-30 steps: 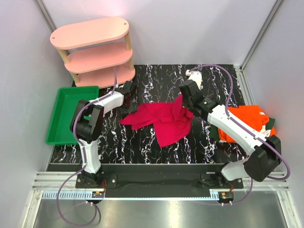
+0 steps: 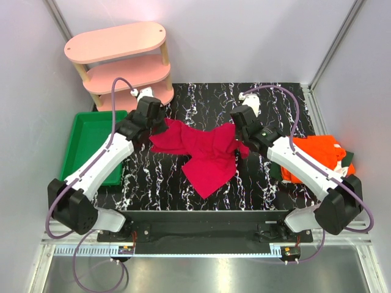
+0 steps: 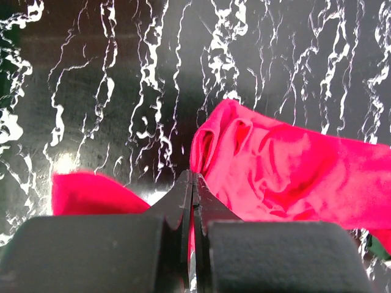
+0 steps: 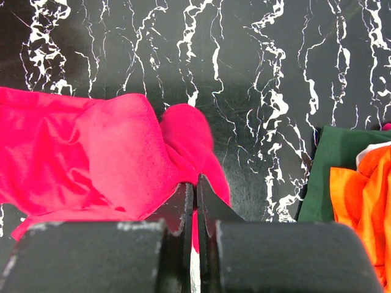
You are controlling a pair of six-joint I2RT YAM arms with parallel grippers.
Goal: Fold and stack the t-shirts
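Observation:
A bunched red t-shirt (image 2: pixel 211 152) stretches between my two grippers in the top view, its lower flap hanging toward the front. At its left end, my left gripper is shut on the fabric; the red cloth (image 3: pixel 263 165) gathers at the tips, and a blurred red flap shows to the left. The right gripper is likewise shut, pinching the shirt's right end, with folds of red fabric (image 4: pixel 122 152) running off to the left. Arms partly cover both pinched ends from above.
An orange shirt (image 2: pixel 314 149) lies with dark green cloth (image 4: pixel 327 165) at the right. A green tray (image 2: pixel 70 146) stands on the left, below a pink shelf (image 2: pixel 116 41). Black marbled table (image 2: pixel 198 101) is bare behind the red shirt.
My left gripper has moved up-left in the top view, drawing the shirt's left end with it. The lower flap has swung left and forward. The right arm has stayed nearly still.

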